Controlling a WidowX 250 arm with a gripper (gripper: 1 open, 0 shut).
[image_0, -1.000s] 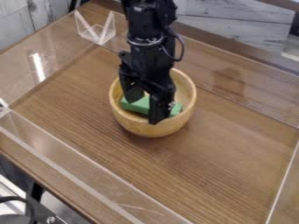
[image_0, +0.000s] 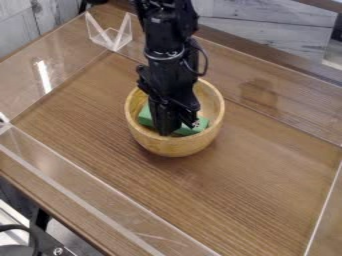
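Note:
My black gripper (image_0: 167, 114) is lowered into a yellow-orange bowl (image_0: 181, 143) in the middle of the table. Its dark fingers and body cover much of the bowl's inside. A green object (image_0: 194, 126) lies in the bowl, partly hidden behind the gripper. Whether the fingers are open or shut on anything is hard to see.
A clear plastic piece (image_0: 110, 25) stands at the back left. Bare wooden table (image_0: 254, 190) surrounds the bowl. A pale wall (image_0: 281, 25) runs along the back right, and a black cable lies at the lower left.
The gripper has shifted slightly within the bowl, and its lower fingers now sit more to the left over the green object. The bowl stays in about the same place.

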